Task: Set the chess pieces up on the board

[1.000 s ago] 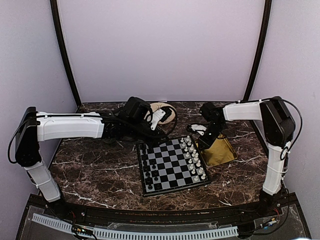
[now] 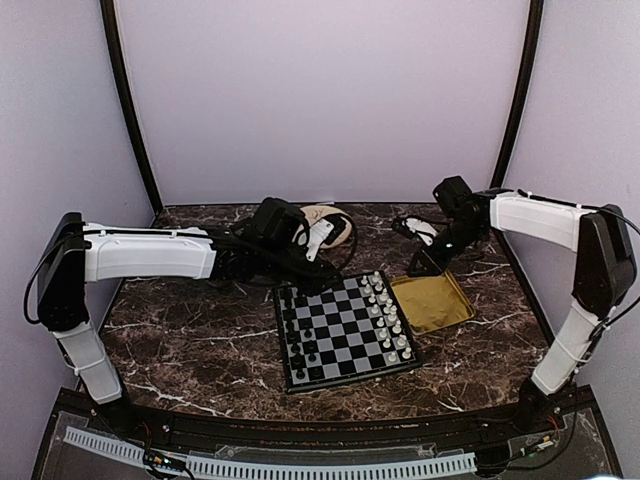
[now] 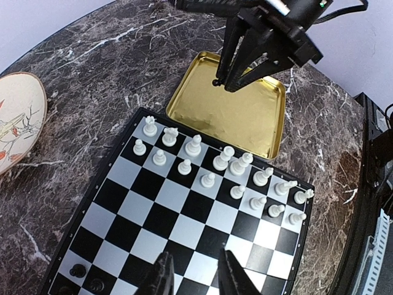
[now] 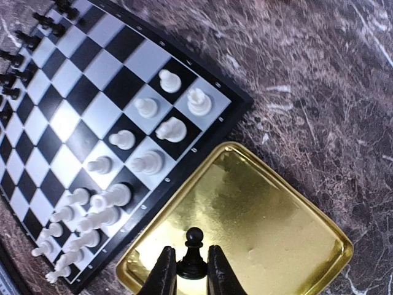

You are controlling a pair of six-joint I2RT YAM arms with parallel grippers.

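Note:
The chessboard point(image 2: 347, 330) carries white pieces point(image 3: 193, 145) along its right side and black pieces point(image 3: 78, 271) along its left. My right gripper is shut on a black piece point(image 4: 194, 241), held above the gold tray point(image 4: 258, 221), which is otherwise empty. In the left wrist view that gripper shows at the top over the tray. My left gripper hangs over the board, its fingertips at the bottom edge of its wrist view, with no piece visible between them.
A round pale plate point(image 3: 12, 120) lies behind the board. Bare marble table point(image 2: 190, 350) surrounds the board and tray. Walls close in the sides and back.
My right arm has risen and moved back to the right, away from low over the tray's left part. The left arm has shifted very slightly.

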